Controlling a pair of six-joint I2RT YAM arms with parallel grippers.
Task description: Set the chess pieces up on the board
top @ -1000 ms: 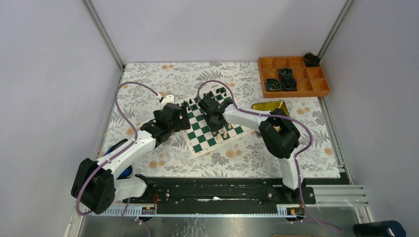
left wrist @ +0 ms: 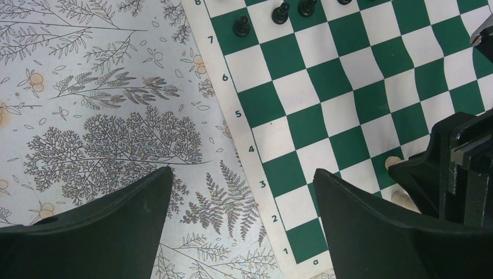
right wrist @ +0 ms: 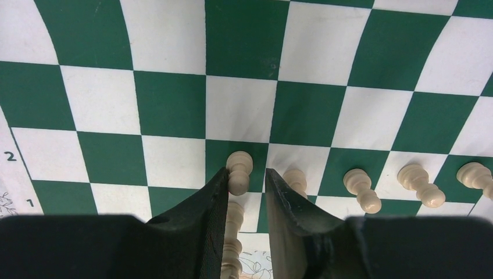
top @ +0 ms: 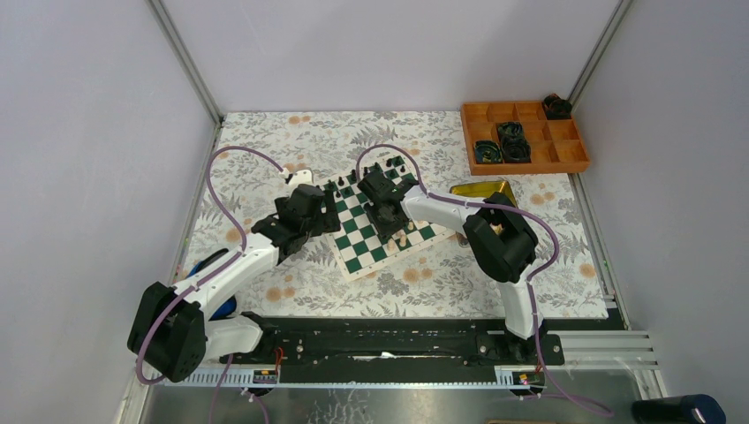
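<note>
The green-and-white board (top: 356, 250) lies mid-table. In the right wrist view, a pale pawn (right wrist: 239, 168) stands on a green square. My right gripper is open around it, its left finger (right wrist: 216, 197) close beside or touching the pawn and a gap on the other side. A taller pale piece (right wrist: 231, 247) stands in front of that pawn, partly hidden by the finger. More pale pawns (right wrist: 417, 179) stand in line to the right. Black pawns (left wrist: 242, 26) stand at the board's far side. My left gripper is open and empty, left of the board.
A gold tray (top: 480, 189) sits right of the board, partly under the right arm. At the back right is an orange divided box (top: 565, 152) holding dark items. The right gripper's body (left wrist: 459, 168) shows near my left gripper. Patterned table left of the board is clear except for a blue-and-black object under the left arm.
My right fingers, earlier shut on the pawn, have parted, and that gripper has shifted slightly right. The pawn stays upright on its green square. The left arm has not moved.
</note>
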